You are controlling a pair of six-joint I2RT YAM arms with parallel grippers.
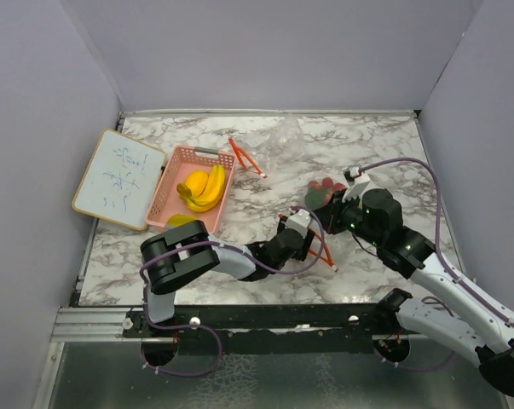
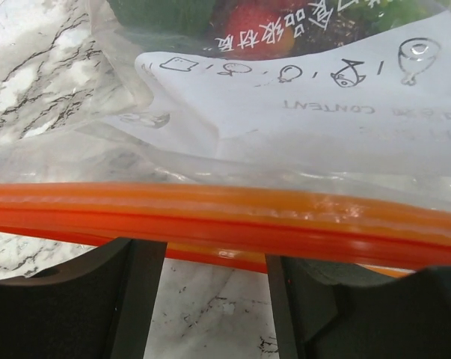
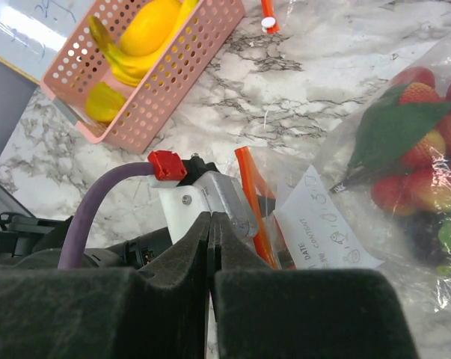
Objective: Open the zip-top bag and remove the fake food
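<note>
The zip top bag (image 3: 405, 179), clear with red fruit and green leaves inside and a white label (image 3: 322, 232), lies right of centre, partly hidden by my arms in the top view. Its orange zipper strip (image 2: 225, 217) crosses just in front of my left gripper, whose fingers stand part open, the zipper lying across or just above their tips; whether they touch it is unclear. My right gripper is shut, nothing visible between its fingers, above and beside the left gripper.
A pink basket (image 1: 167, 192) with bananas and other yellow fruit stands left, beside a whiteboard (image 1: 116, 179). An empty bag (image 1: 274, 141) with an orange zipper lies at the back. Bare marble lies in front and at back right.
</note>
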